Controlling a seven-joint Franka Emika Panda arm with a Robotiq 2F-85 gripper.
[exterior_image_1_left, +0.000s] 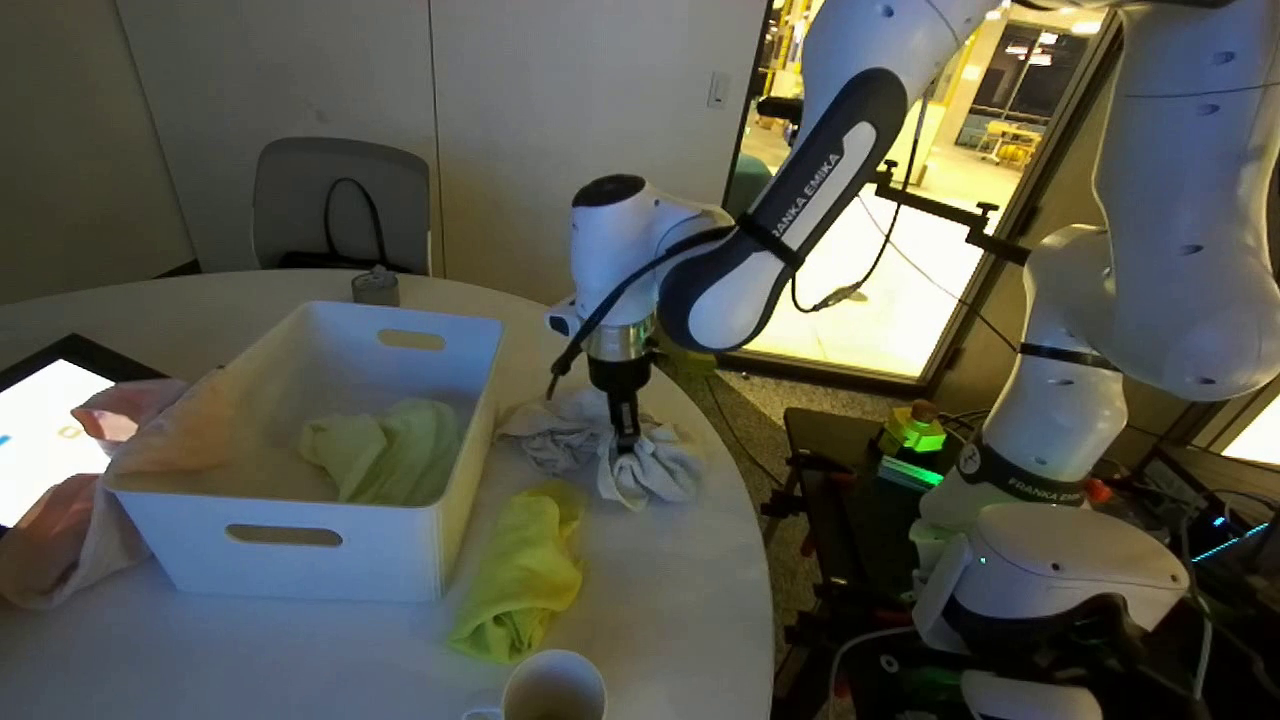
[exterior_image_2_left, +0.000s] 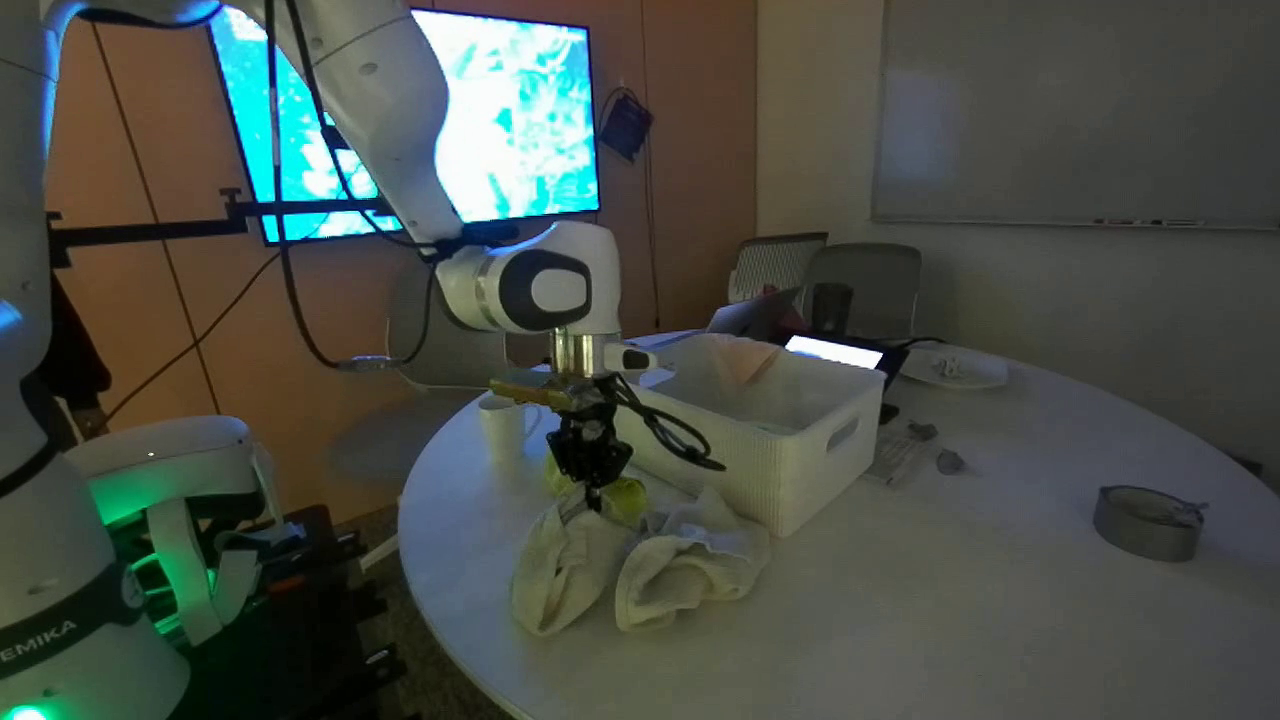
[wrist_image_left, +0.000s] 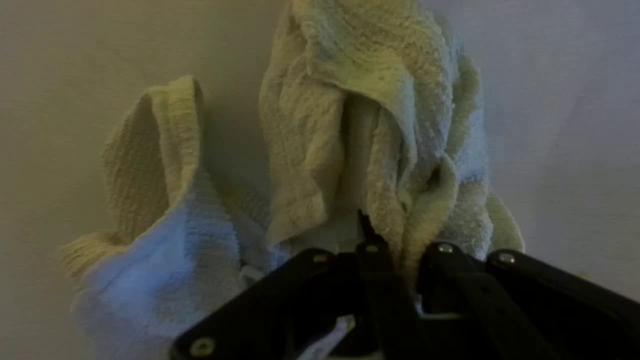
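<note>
A crumpled pale cloth (wrist_image_left: 384, 102) lies bunched on the table, a fold of it pinched by my gripper, which is shut on it. In exterior view 1 my gripper (exterior_image_1_left: 624, 444) points straight down at this cloth (exterior_image_1_left: 654, 470), whose held part is lifted a little while the rest stays low, near the tabletop. Beside it sits a second greyish-white cloth (exterior_image_1_left: 558, 432), also seen in exterior view 2 as a folded heap (exterior_image_2_left: 690, 564). The gripped fold's lower end is hidden by the fingers.
A white bin (exterior_image_1_left: 324, 570) holds a pale green cloth (exterior_image_1_left: 402, 450), with a pinkish cloth (exterior_image_1_left: 180, 432) over its left wall. A yellow-green cloth (exterior_image_1_left: 522, 576) and a white mug (exterior_image_1_left: 554, 690) lie nearer the front. The round table's edge is close on the right.
</note>
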